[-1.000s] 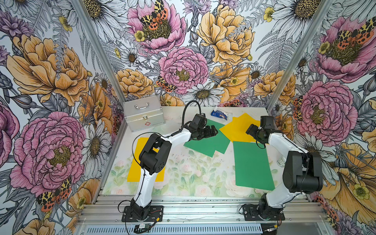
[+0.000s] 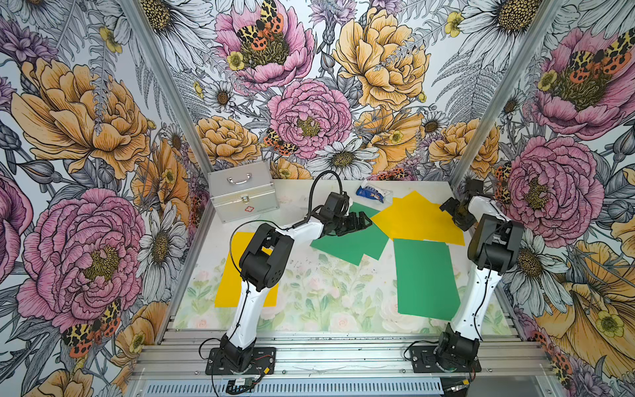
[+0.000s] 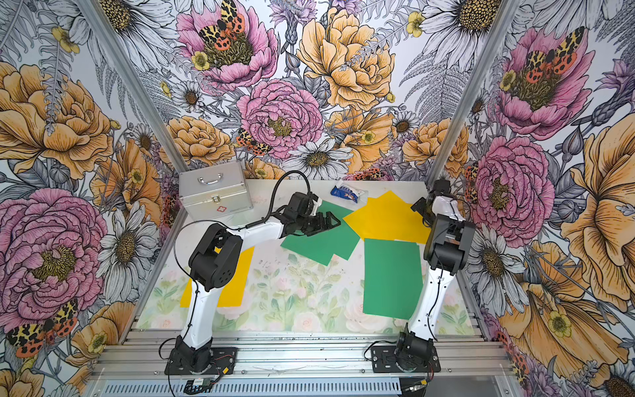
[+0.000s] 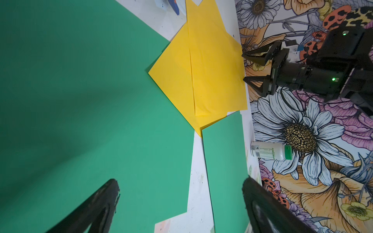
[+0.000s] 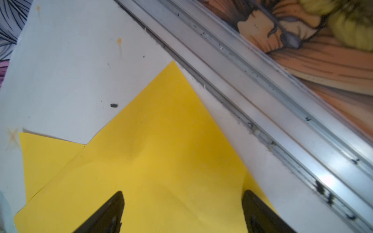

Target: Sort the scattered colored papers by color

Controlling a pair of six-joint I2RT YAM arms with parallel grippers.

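Note:
Overlapping yellow papers (image 2: 420,219) lie at the back right of the table. Left of them, overlapping green papers (image 2: 347,249) spread over the middle, one corner close against the yellow. A single green sheet (image 2: 427,278) lies in front of the yellow pile. Another yellow sheet (image 2: 228,284) is at the left, partly covered by my left arm. My left gripper is open above the middle green papers, holding nothing. Over the yellow pile's right part, my right gripper stands open; yellow paper (image 5: 167,155) lies beneath it, not gripped.
A silver case (image 2: 243,192) stands at the back left, and a blue-and-white packet (image 2: 371,192) lies at the back. In the left wrist view a white bottle (image 4: 270,150) with a green cap shows at the right side. The front middle of the table is bare.
My right arm has swung from above the yellow pile's middle to its right edge, by the side rail. The left gripper's fingers have spread a little wider; the papers look unmoved.

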